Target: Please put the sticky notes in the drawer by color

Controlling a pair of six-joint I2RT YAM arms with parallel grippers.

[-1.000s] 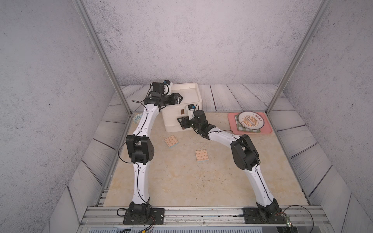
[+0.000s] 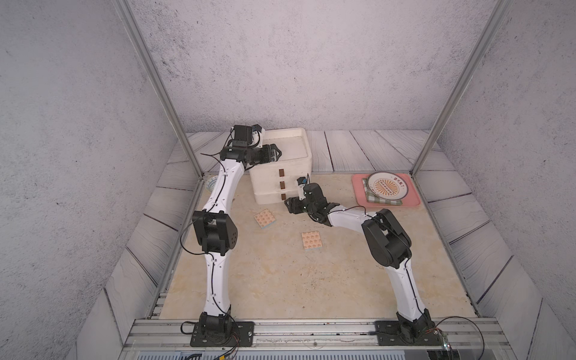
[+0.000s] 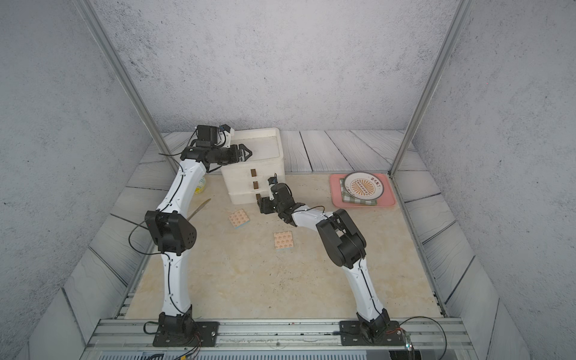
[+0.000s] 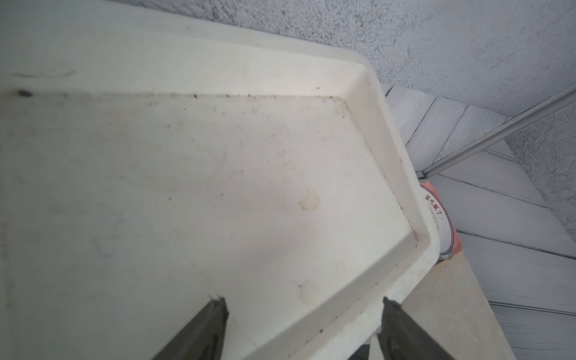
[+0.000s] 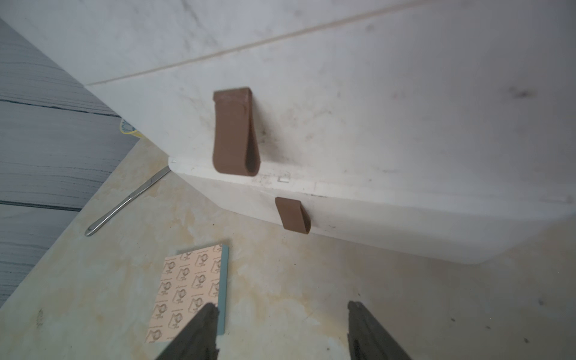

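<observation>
A white drawer unit [image 2: 264, 177] with brown pull tabs stands at the back center. My open left gripper hangs over its tray-like top, with nothing between the fingers. My right gripper is open in front of the drawer fronts, facing the middle tab [image 5: 234, 132] and lower tab [image 5: 292, 214]. Two patterned sticky note pads lie on the table: one [image 2: 264, 218] near the unit, with a blue-green edge in the right wrist view, the other [image 2: 311, 240] nearer the front.
A pink tray [image 2: 412, 198] with a plate [image 2: 387, 184] and checked cloth sits at the back right. A knife [image 5: 126, 201] lies left of the unit, with a yellow item partly seen beyond it. The table's front half [image 2: 282, 288] is mostly clear.
The right gripper has moved lower and toward the front since a second ago. The left arm has shifted slightly left.
</observation>
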